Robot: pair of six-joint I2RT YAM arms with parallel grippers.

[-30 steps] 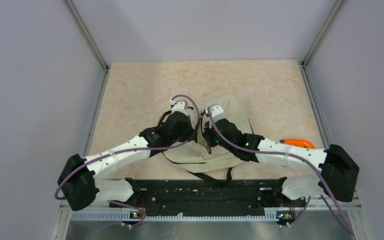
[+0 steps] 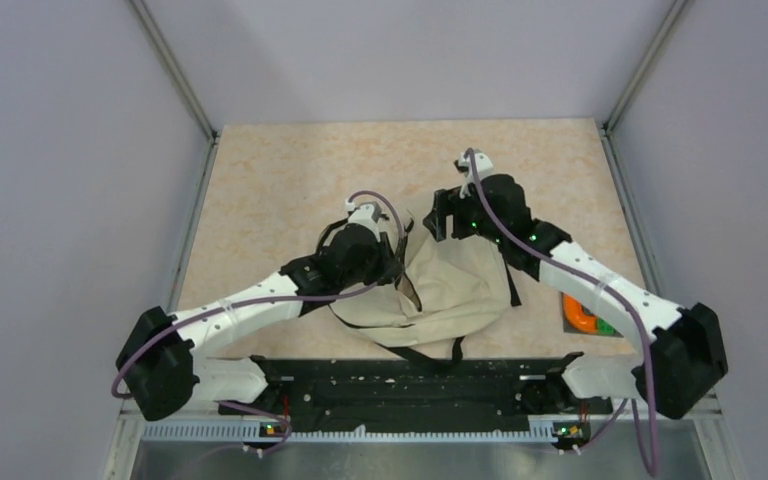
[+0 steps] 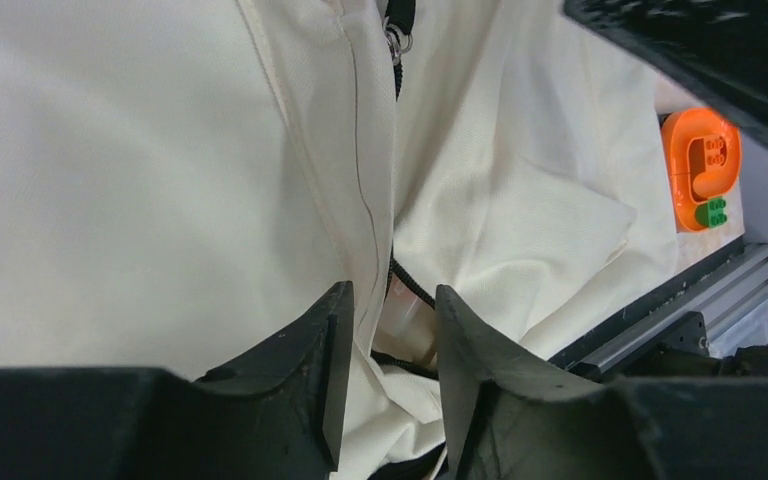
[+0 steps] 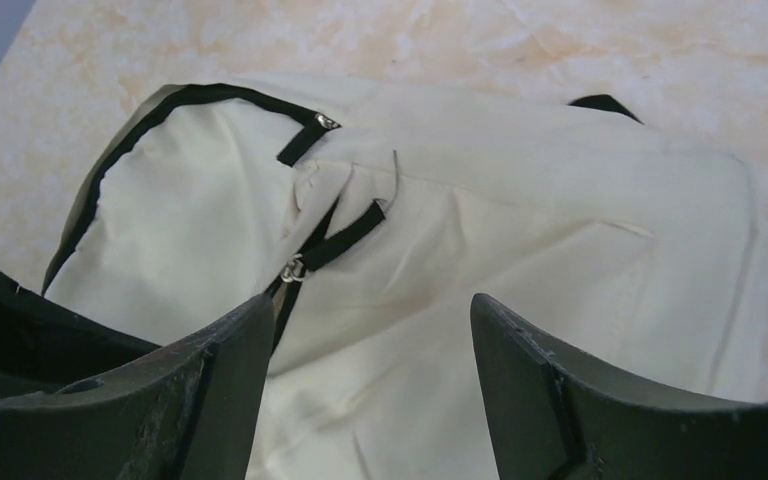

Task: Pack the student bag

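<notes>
The cream bag (image 2: 440,290) lies crumpled at the table's centre, its zipped opening running front to back. My left gripper is low over that opening, part open, with the seam and zipper edge behind its fingertips; a clear item (image 3: 400,305) shows inside. My right gripper is open above the back right of the bag, nothing between its fingers, with black-tabbed zipper pulls (image 4: 343,240) in view beyond it.
An orange tray (image 3: 680,150) with a green brick (image 3: 712,212) sits at the table's right front. The back and left of the tabletop (image 2: 290,160) are bare.
My right arm has lifted away from the opening toward the back right and its gripper has opened. My left arm has barely moved.
</notes>
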